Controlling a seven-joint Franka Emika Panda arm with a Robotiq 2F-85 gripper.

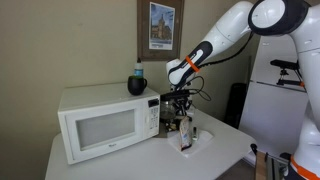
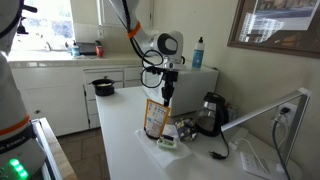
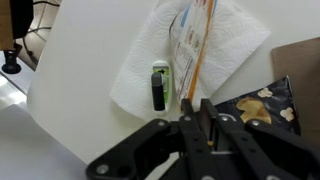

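A thin orange-and-white packet (image 2: 156, 118) stands upright over a white paper towel (image 2: 180, 157). My gripper (image 2: 166, 92) is above it, its fingers shut on the packet's upper edge. In the wrist view the packet (image 3: 191, 45) runs edge-on from the fingertips and covers part of the towel (image 3: 132, 75). In exterior view 1 the packet (image 1: 185, 132) shows just below the gripper (image 1: 182, 112). Whether its lower end touches the towel is hard to tell.
A green-and-black item (image 3: 159, 83) lies on the towel beside the packet. A dark patterned pouch (image 3: 262, 104) is near the gripper. The white microwave (image 1: 108, 123) and a glass kettle (image 2: 211, 115) stand close by. Open tabletop (image 2: 115, 140) lies toward the front.
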